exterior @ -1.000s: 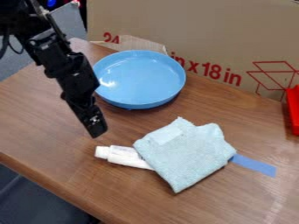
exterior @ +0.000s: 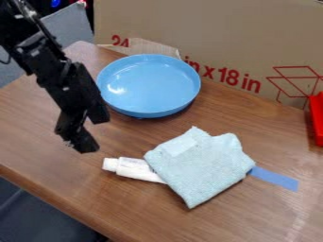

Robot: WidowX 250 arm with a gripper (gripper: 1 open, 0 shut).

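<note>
My black gripper (exterior: 89,128) hangs above the wooden table at the left, with its fingertips open and nothing visible between them. It is left of and below a blue plate (exterior: 149,83). A white tube (exterior: 128,166) lies below and to the right of the gripper, partly under or behind a folded pale cloth (exterior: 202,170).
A cardboard box (exterior: 228,28) stands along the back. A strip of blue tape (exterior: 275,178) is on the table beside the cloth. A red object (exterior: 315,118) sits at the right edge. The table's left edge (exterior: 38,183) drops away to a dark area.
Over the last second the gripper has moved left, away from the plate. The plate, tube and cloth have stayed in place.
</note>
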